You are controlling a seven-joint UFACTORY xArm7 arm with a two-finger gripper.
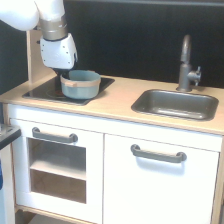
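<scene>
A grey-blue pot (84, 88) sits at the right part of the black stovetop (45, 88), on the left side of a toy kitchen counter. My gripper (65, 73) reaches down from the upper left, its dark fingertips at the pot's left rear rim. Whether the fingers close on that rim or only stand beside it is too small to make out. The pot looks upright; its inside is mostly hidden at this angle.
On the right a metal sink (175, 104) is set into the wooden counter (120, 97), with a dark faucet (186, 65) behind it. The counter between stove and sink is clear. Below are white cabinet doors (158, 185) with grey handles (158, 154).
</scene>
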